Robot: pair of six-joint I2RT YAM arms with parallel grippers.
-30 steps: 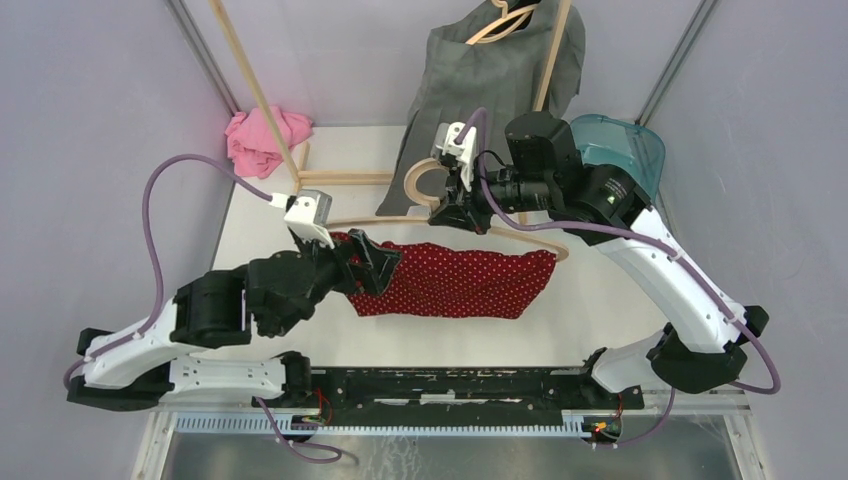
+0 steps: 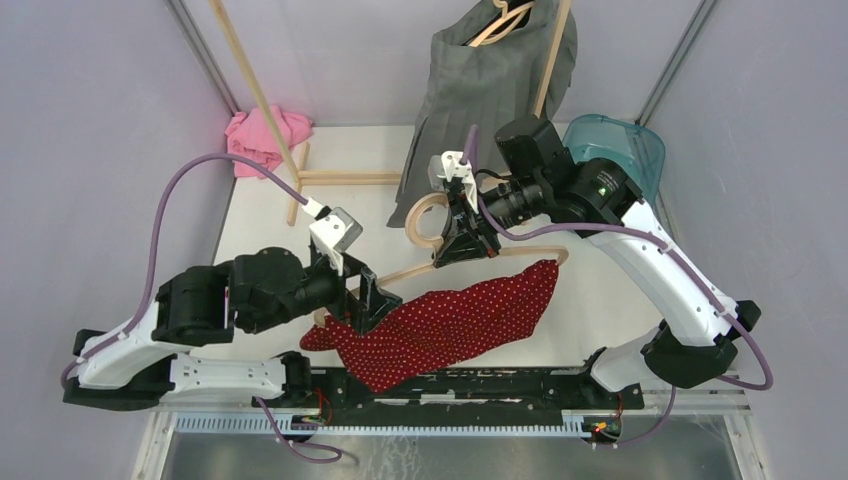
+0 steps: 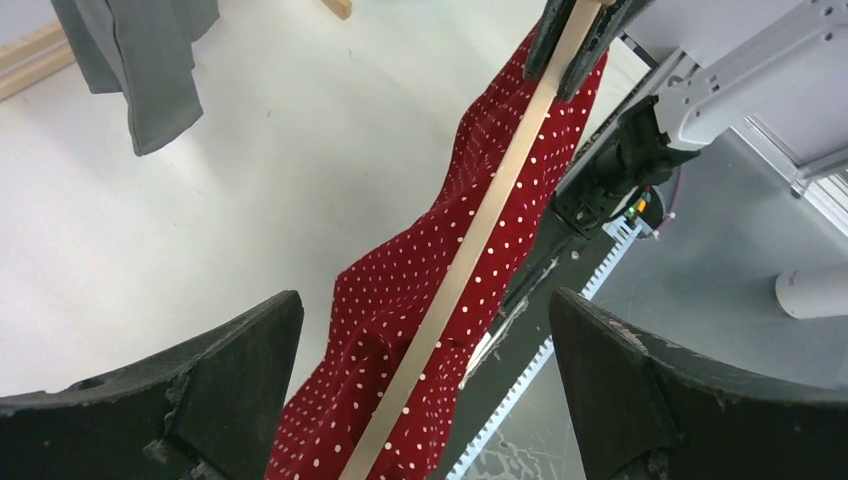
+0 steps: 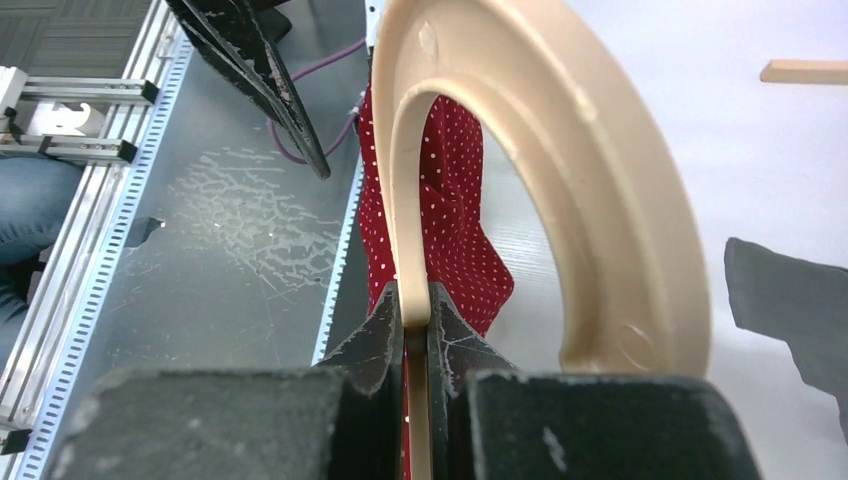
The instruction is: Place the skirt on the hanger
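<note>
My right gripper is shut on the pale wooden hanger [image 4: 620, 180], just below its curved hook. In the top view the hanger bar runs across above the red dotted skirt [image 2: 450, 325], whose cloth hangs down along it. How the skirt is fixed to the bar cannot be made out. My left gripper stands open near the left end; in its wrist view the hanger bar and the skirt [image 3: 400, 290] pass between and beyond the spread fingers, apparently untouched.
Behind, a grey garment [image 2: 450, 110] hangs on a wooden rack [image 2: 350, 178]. A pink cloth [image 2: 265, 140] lies at the back left, a blue-green basket [image 2: 620, 150] at the back right. White table surface [image 2: 250, 230] shows bare at the left.
The hanger's left end has tilted down, and the skirt has come lower towards the table's front. My left gripper has moved down and slightly right; the right gripper keeps its hold.
</note>
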